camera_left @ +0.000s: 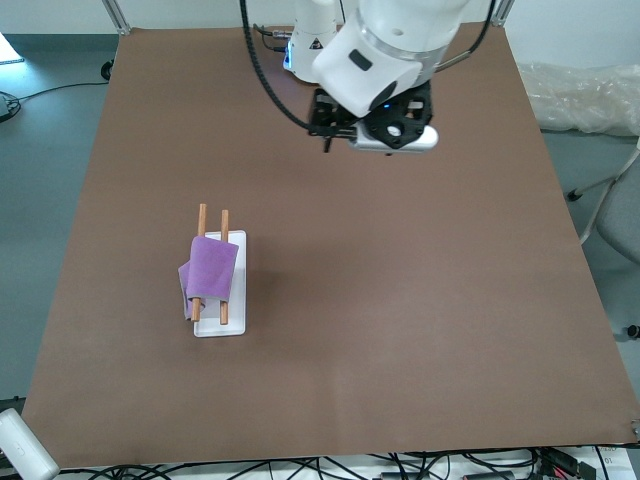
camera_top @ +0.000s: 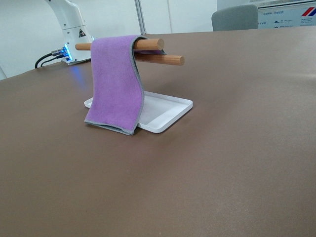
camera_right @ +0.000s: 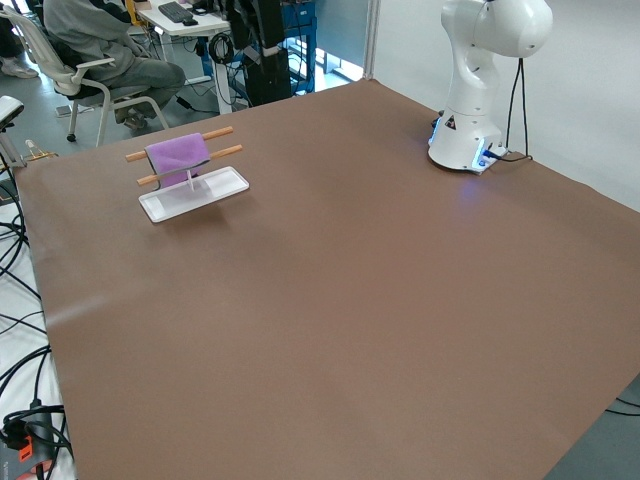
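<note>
A purple cloth (camera_left: 210,268) with grey edging hangs over two wooden bars (camera_top: 168,59) of a rack on a white tray (camera_left: 233,322), left of centre in the left view; the top view shows it draped low beside the tray (camera_top: 170,109). My gripper (camera_left: 372,136) is high at the far end of the table in the left view, well apart from the rack; its fingers are too unclear to show their state. The right view shows the cloth (camera_right: 178,152) on the rack, with my arm's base at the back; the gripper is out of that view.
The brown table (camera_left: 420,300) is bare elsewhere. Cables run along the near edge in the left view, where a white cylinder (camera_left: 25,445) sits at the left corner. A grey chair (camera_left: 622,215) stands beyond the right edge.
</note>
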